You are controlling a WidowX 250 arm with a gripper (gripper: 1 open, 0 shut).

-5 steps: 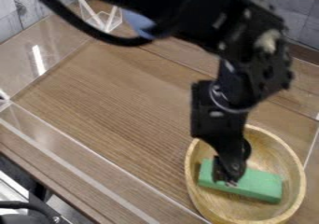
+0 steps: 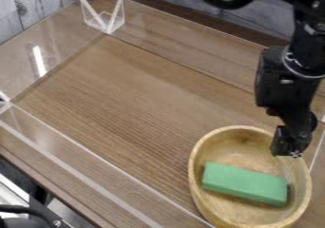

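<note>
The black gripper (image 2: 287,137) hangs at the right, over the back rim of a round tan bowl (image 2: 203,165), its fingers pointing down and standing open. A green block (image 2: 245,183) lies inside the bowl, lower left of the fingertips, with nothing visible held by the gripper.
A small clear angular container (image 2: 105,13) stands at the back left. The wooden table (image 2: 114,89) is bare across its middle and left. A wall and edge run along the top left.
The gripper has moved right and back, away from over the green block. The block still lies in the same place in the bowl, more fully in view.
</note>
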